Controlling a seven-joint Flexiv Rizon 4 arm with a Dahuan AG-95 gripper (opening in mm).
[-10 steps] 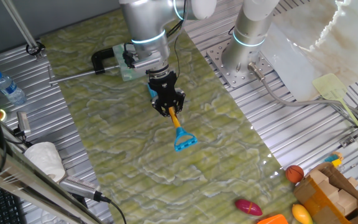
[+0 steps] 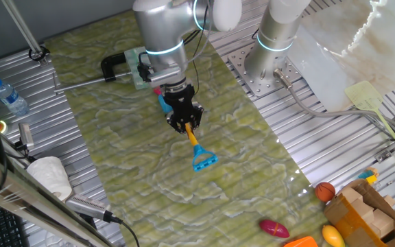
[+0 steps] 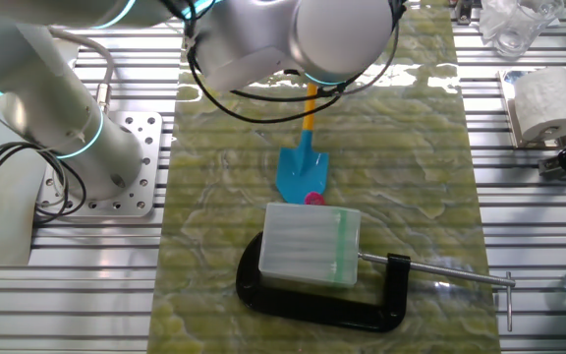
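My gripper [image 2: 188,127] points down over the green marbled mat and is shut on the yellow shaft of a toy shovel [image 2: 205,159]. The shovel's blue D-shaped handle sticks out toward the front of exterior view 1, while most of its blade is hidden behind the gripper. In exterior view 2 the blue blade [image 3: 303,175] shows fully, but the arm hides the gripper. A small pink object [image 3: 313,199] appears at the blade's lower edge, beside a translucent white box [image 3: 303,246]. A black C-clamp [image 3: 322,310] lies around that box.
At the lower right of exterior view 1 are a purple toy [image 2: 274,228], a small basketball [image 2: 325,191], a yellow fruit [image 2: 332,236] and a cardboard box [image 2: 362,216]. A water bottle [image 2: 9,97] stands at left. The mat's front middle is clear.
The gripper and shovel have moved slightly toward the front of exterior view 1. The pink object now shows beside the blade there.
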